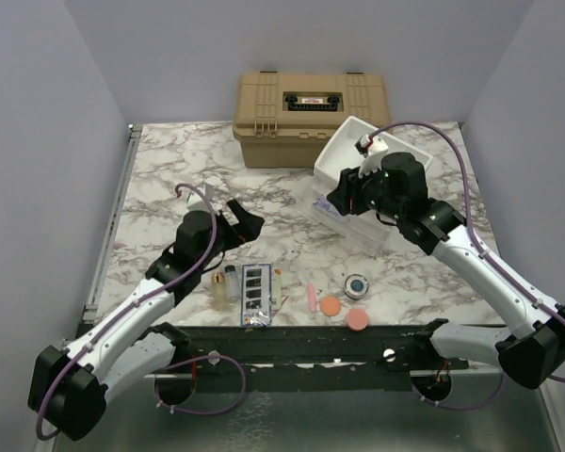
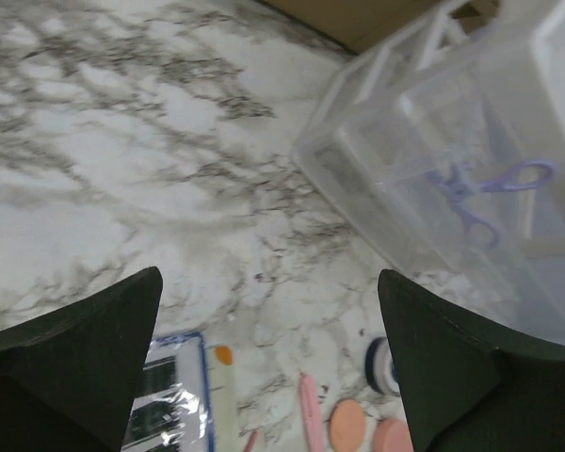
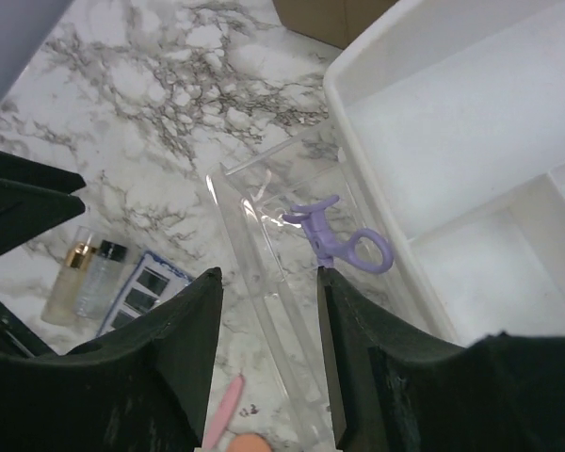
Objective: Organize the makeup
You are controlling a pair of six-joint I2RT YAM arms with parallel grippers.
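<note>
A clear organizer point(image 3: 235, 217) at right holds purple scissors point(image 3: 344, 247), beside a white bin point(image 3: 433, 113). My right gripper hovers over the organizer, part open, nothing visible between its fingers. My left gripper point(image 1: 245, 212) stands open above the table's left-middle. Along the front lie two bottles point(image 1: 231, 282), a dark-celled flat pack point(image 1: 257, 294), a pink stick point(image 1: 312, 298), orange and pink round compacts point(image 1: 330, 306) and a round silver-rimmed container point(image 1: 356, 286).
A tan toolbox point(image 1: 264, 141) stands at the back. Bare marble point(image 1: 160, 160) lies at back left and in the centre.
</note>
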